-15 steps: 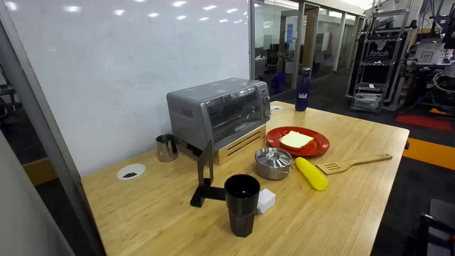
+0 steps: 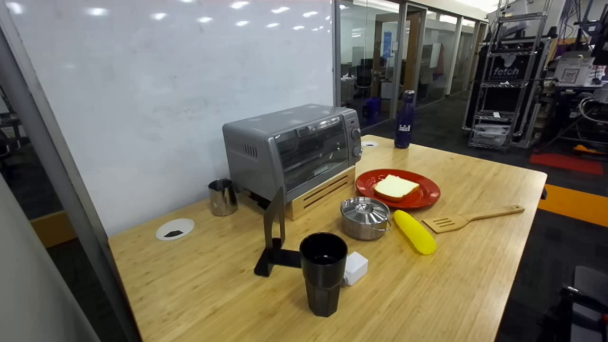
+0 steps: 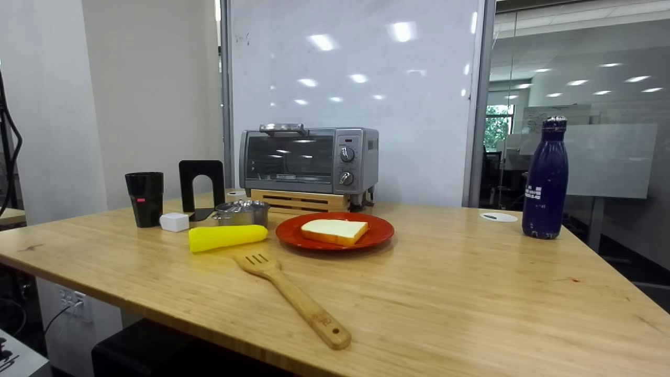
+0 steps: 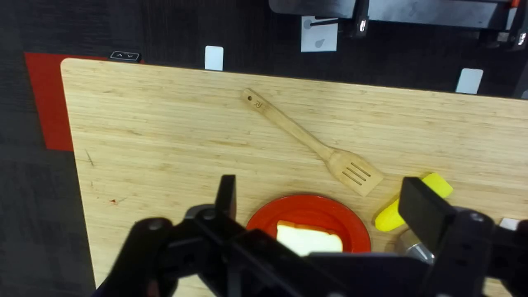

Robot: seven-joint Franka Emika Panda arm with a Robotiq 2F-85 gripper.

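High over the table, my gripper stands open in the wrist view, its dark fingers wide apart and empty. Below it are a red plate [image 4: 292, 203] with a slice of bread [image 4: 309, 239], partly covered by the gripper's body, and a wooden slotted spatula [image 4: 302, 133]. A long yellow object [image 4: 391, 218] lies on the table, partly behind the right finger in that view. A lidded metal pot [image 2: 365, 219] sits beside it. Neither exterior view has the arm in it.
A grey toaster oven [image 2: 296, 148], door shut, rests on a wooden stand by the whiteboard. Around it are a metal cup [image 2: 223, 198], black stand [image 2: 274, 228], black tumbler [image 2: 323, 279], white block [image 2: 356, 268] and blue bottle [image 3: 545, 182]. Bare tabletop lies right of the plate in exterior view 2.
In exterior view 1 the yellow object has shifted slightly between the pot and the spatula. Nothing else there visibly differs.
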